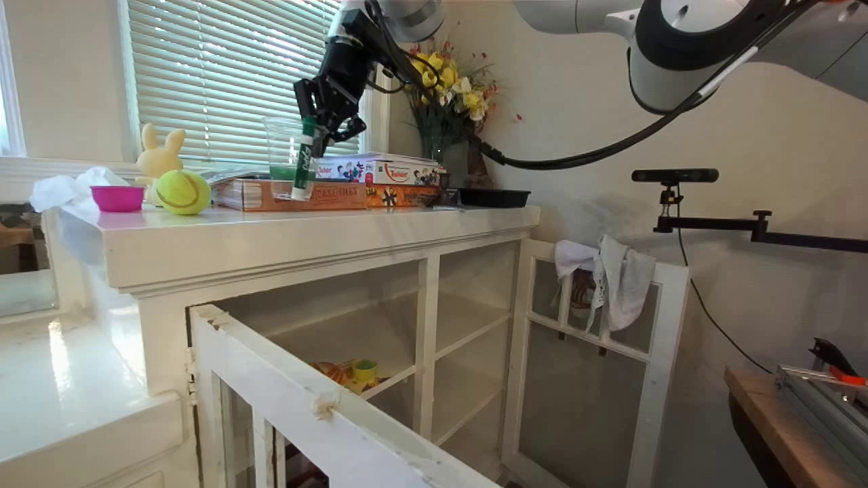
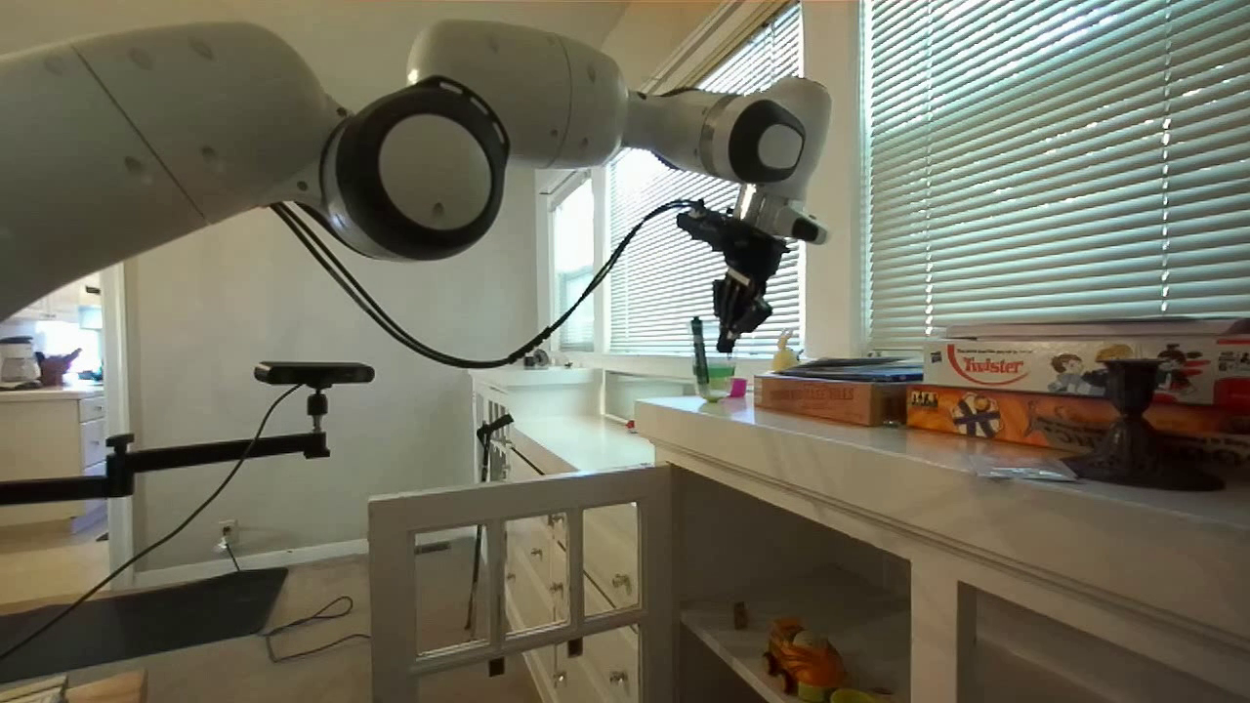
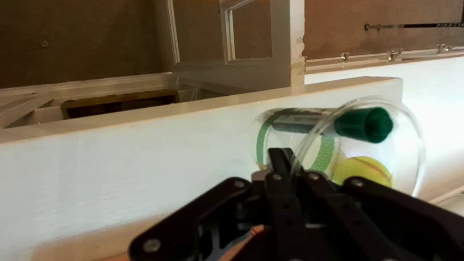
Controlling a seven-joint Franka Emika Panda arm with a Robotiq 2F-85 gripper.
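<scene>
A clear plastic cup with a green band has its near rim pinched between the tips of my gripper, which is shut. Inside leans a green-capped marker, its cap towards the wrist camera. In exterior view 1 the cup and marker appear in front of the brown box, directly below my gripper. Exterior view 2 has the gripper at the marker's right, over the counter's far end. Whether the cup's base touches the counter I cannot tell.
On the white counter stand a tennis ball, a pink bowl, a rabbit figure, a brown box and stacked game boxes. Below, the cabinet doors stand open. The counter's front strip is bare.
</scene>
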